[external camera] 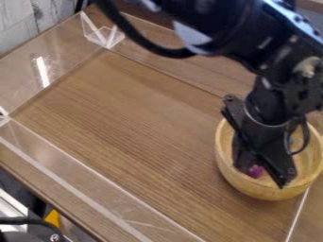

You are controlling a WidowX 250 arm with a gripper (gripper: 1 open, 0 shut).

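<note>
My black gripper [263,161] reaches down from the top right into a round wooden bowl [259,189] at the right of the table. A small bit of a purple object [256,172] shows at the fingertips; the gripper covers the rest, so I cannot see whether anything is between the fingers.
The wooden table [113,123] is clear across the middle. A clear plastic piece [104,28] stands at the back left. Dark cables and a small yellow item lie off the table's lower-left edge.
</note>
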